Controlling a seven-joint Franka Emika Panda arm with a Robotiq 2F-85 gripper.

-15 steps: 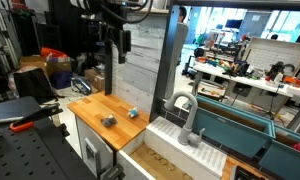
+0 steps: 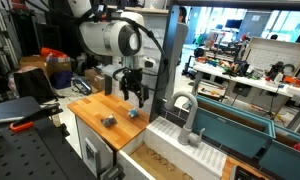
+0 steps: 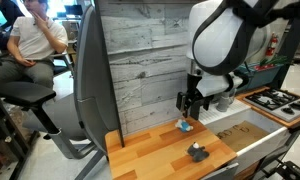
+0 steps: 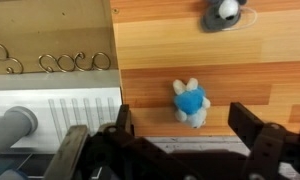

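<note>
A small blue-and-white plush toy (image 4: pixel 190 102) lies on the wooden counter (image 4: pixel 155 85), near its back edge. My gripper is open, with its two fingers spread to either side of the toy in the wrist view. From outside, the gripper (image 2: pixel 130 88) hangs a little above the toy (image 2: pixel 133 112), and a gap shows between them. Nothing is held. A grey plush toy (image 3: pixel 197 152) rests on the same counter, closer to the front edge and clear of the fingers.
Beside the counter is an open drawer (image 2: pixel 160 162) with curled wire-like pieces inside. A white ribbed sink area with a grey faucet (image 2: pixel 180 104) adjoins it. A pale plank wall (image 3: pixel 148 62) rises behind the counter. Bare wood (image 3: pixel 140 155) surrounds both toys.
The arm has come down from above the counter, bringing the open gripper lower, over the blue-and-white toy. Both toys stay where they were.
</note>
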